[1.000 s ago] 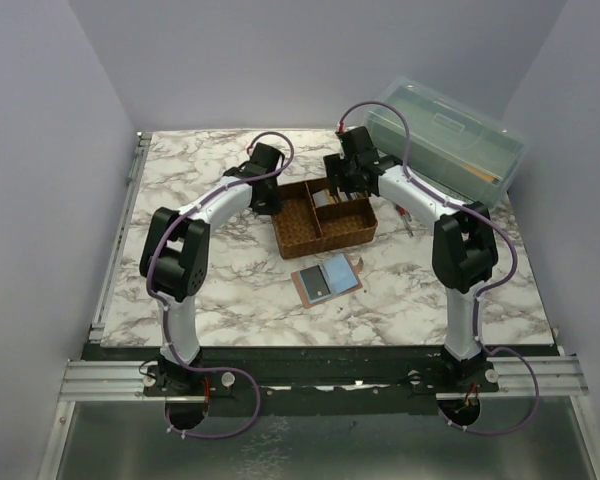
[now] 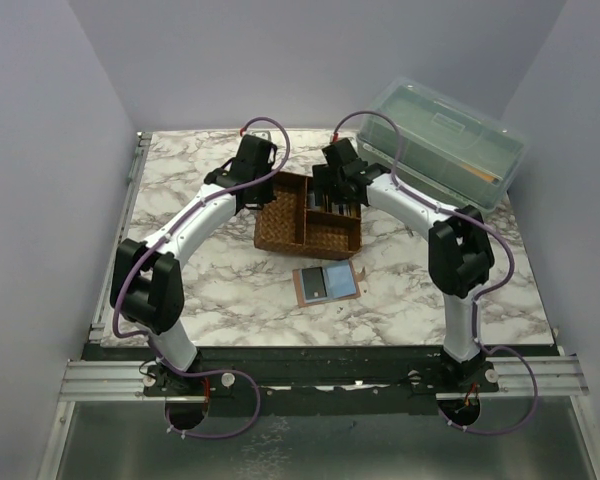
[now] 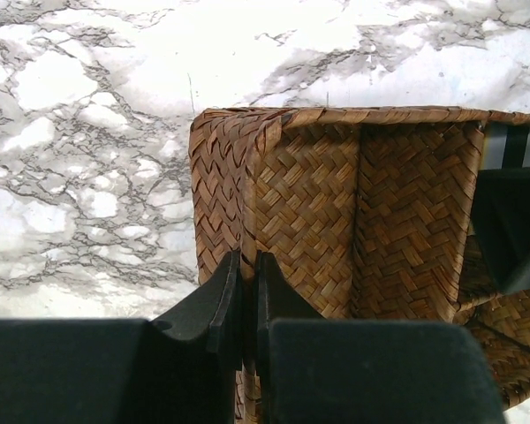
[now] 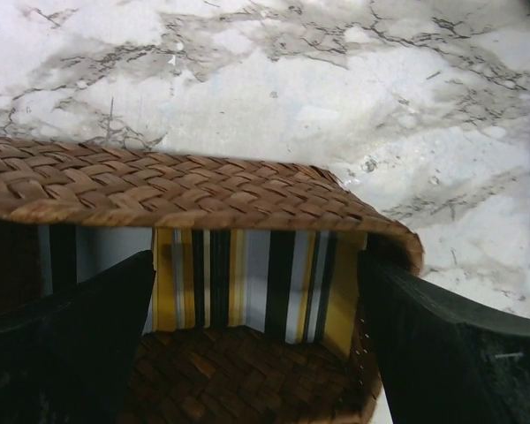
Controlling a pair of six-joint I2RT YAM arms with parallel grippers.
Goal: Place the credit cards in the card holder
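Observation:
A woven card holder [image 2: 280, 225] with compartments sits at the back middle. My left gripper is shut on its left rim, seen upright in the left wrist view. My right gripper stands open over the back right compartment, where striped cards [image 4: 281, 283] in yellow, black and grey show beneath the rim, between the fingers. Near the front middle lies a flat tan piece with a dark card [image 2: 314, 283] and a light blue card [image 2: 339, 277] on it.
A large translucent green lidded box [image 2: 445, 140] stands at the back right, beside the holder. The marble table [image 2: 210, 300] is clear at the left and front right.
The holder has been drawn leftward and squared up by my left gripper on its rim. My right gripper has shifted slightly left over it.

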